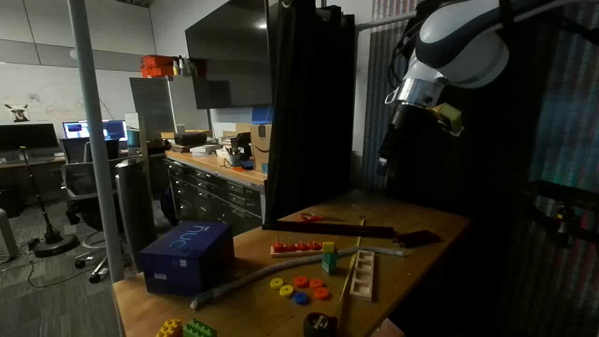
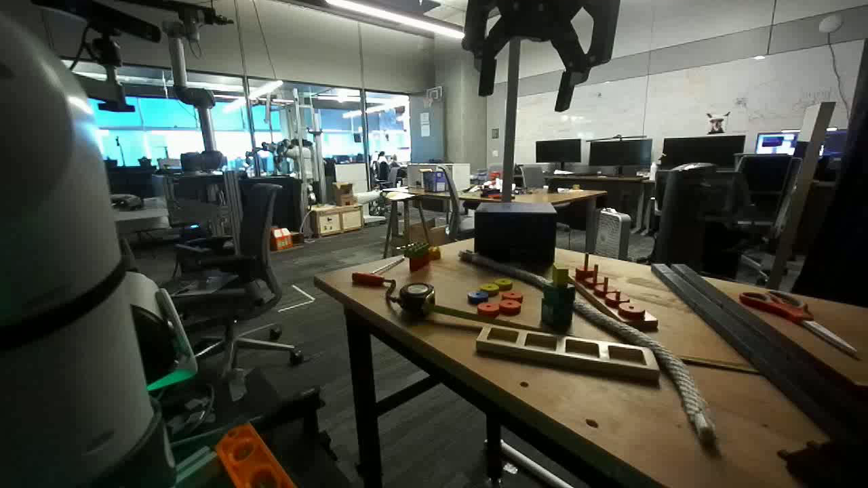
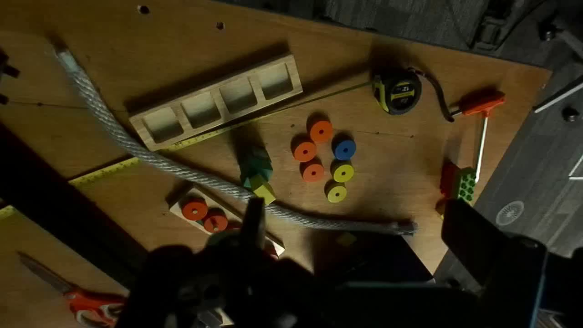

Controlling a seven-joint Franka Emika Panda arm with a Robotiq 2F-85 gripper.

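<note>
High above the table, my gripper stands open with nothing between its fingers, touching none of the objects. Below, several orange, yellow and blue rings lie loose on the wood. A pale wooden tray with several empty square compartments is beside an extended tape measure. Stacked green blocks carry a yellow block on top. A peg board holds red rings on its pegs; in the wrist view my gripper partly hides it. A grey rope curves across the table.
A dark blue box stands at one table edge. Red scissors lie past a long black bar. Toy bricks and a red-handled tool are near another edge. Bare wood shows around the tray.
</note>
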